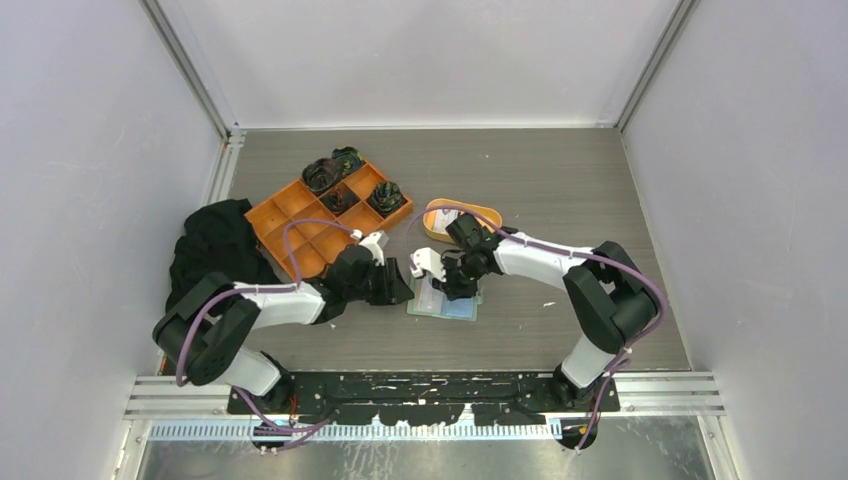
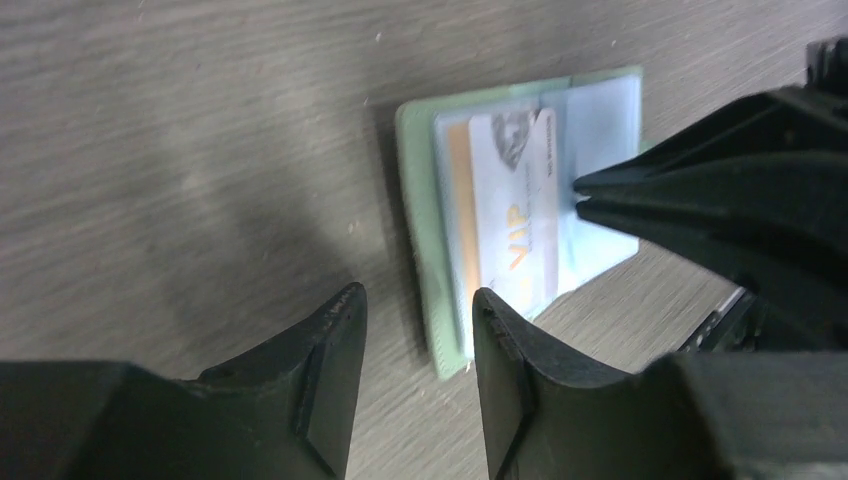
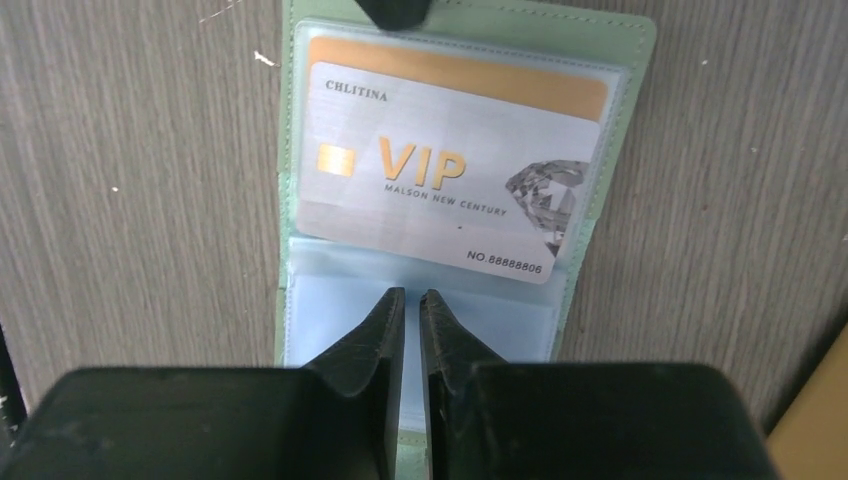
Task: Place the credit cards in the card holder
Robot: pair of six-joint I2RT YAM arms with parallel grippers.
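Note:
The open green card holder (image 2: pixel 420 230) lies flat on the table, a white VIP card (image 3: pixel 440 190) in its upper pocket and the blue lower pocket below. My left gripper is part open beside the holder's left edge, nothing visible between its fingers. My right gripper is over the blue pocket with its fingertips nearly together; whether it grips the holder there I cannot tell.
An orange tray (image 1: pixel 438 205) with white cards sits behind the holder. An orange compartment box (image 1: pixel 285 215) with dark bundles and a black cloth (image 1: pixel 210 250) are at the left. Table space at the far right is clear.

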